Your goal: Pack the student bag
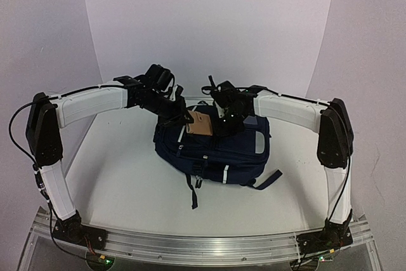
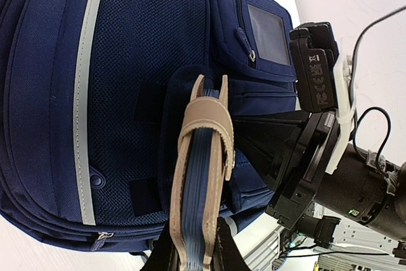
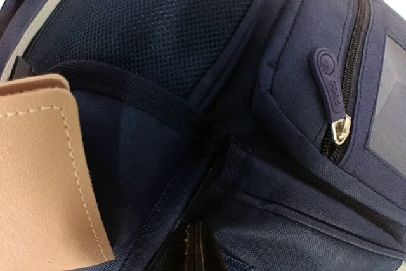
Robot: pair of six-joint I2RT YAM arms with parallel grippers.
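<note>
The navy student bag (image 1: 216, 153) lies on the table, its front pockets facing up. My left gripper is shut on a tan leather-covered notebook (image 2: 216, 138), which has blue page edges and a strap across it. In the left wrist view the notebook stands edge-on over the mouth of the bag's front pocket (image 2: 177, 93); how deep its far end sits is hidden. My right gripper has its fingertips together at the pocket's edge, right of the notebook. Whether cloth is pinched between them does not show clearly.
A smaller zipped pocket with a clear window (image 2: 266, 30) is on the bag's upper right. Straps (image 1: 192, 191) hang off its near side. Both arms lean in close together over the bag. The white table (image 1: 120, 176) is bare on either side.
</note>
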